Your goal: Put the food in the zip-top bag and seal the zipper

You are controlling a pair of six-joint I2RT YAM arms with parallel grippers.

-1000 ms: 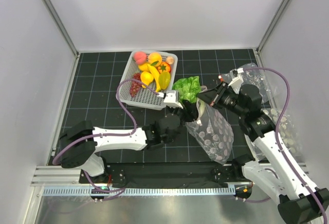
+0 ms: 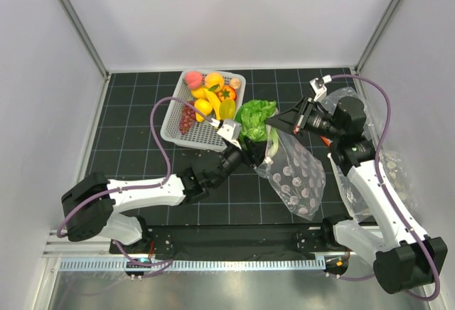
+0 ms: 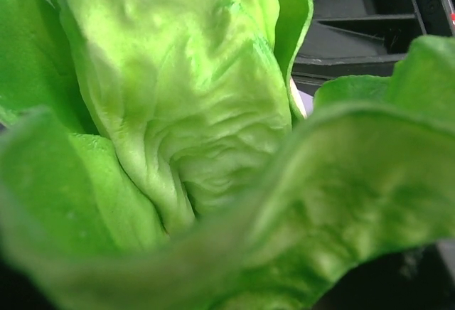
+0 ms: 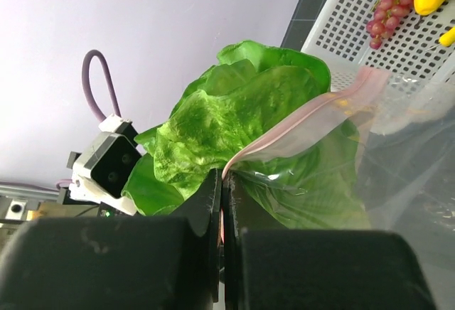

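Note:
A clear zip top bag point(image 2: 295, 175) with white printed spots hangs from my right gripper. The fingers are shut on its pink zipper edge point(image 4: 306, 116). Green lettuce point(image 2: 254, 119) is at the bag's mouth; in the right wrist view, part of it point(image 4: 213, 129) stands outside the zipper and part shows through the clear film. My left gripper point(image 2: 261, 155) is at the near side of the lettuce in the top view. Lettuce leaves point(image 3: 192, 89) fill the left wrist view and hide the left fingers, so their grip cannot be made out.
Behind the left arm, a white perforated basket point(image 2: 173, 126) holds fruit, including red grapes point(image 2: 187, 118) and a banana point(image 2: 212, 102). More clear bags point(image 2: 394, 175) lie at the right edge. Dark tiled table is bare at left.
The right gripper has moved up and left in the top view with the bag edge. The left arm has shifted left, and the lettuce has moved slightly left.

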